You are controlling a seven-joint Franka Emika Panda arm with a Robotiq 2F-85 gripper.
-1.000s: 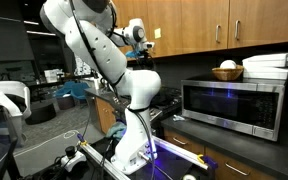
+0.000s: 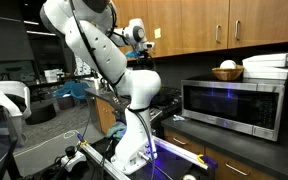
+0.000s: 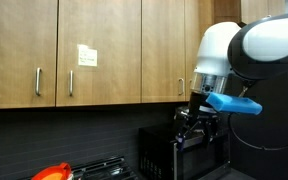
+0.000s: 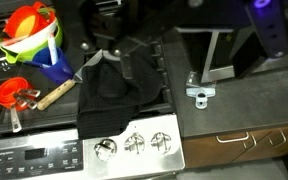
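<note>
My gripper (image 3: 201, 128) hangs at the end of the raised arm, in front of the upper cabinets and high over the counter. In exterior view 1 it is small, near the cabinet's left edge. Its fingers are dark and blurred in the wrist view, so their opening is unclear. Below, in the wrist view, a black cloth (image 4: 119, 92) lies crumpled over the stove top near the knobs. Left of it are a blue cup (image 4: 54, 66), stacked colourful bowls (image 4: 26, 28), red measuring cups (image 4: 11, 92) and a wooden-handled utensil (image 4: 56, 96). None of these touches the gripper visibly.
A microwave (image 2: 229, 107) stands on the counter, with a basket (image 2: 227, 72) and white containers (image 2: 271, 64) on top. A small metal clamp-like piece (image 4: 199, 92) lies on the grey counter right of the stove. Upper cabinets (image 3: 99, 50) line the wall.
</note>
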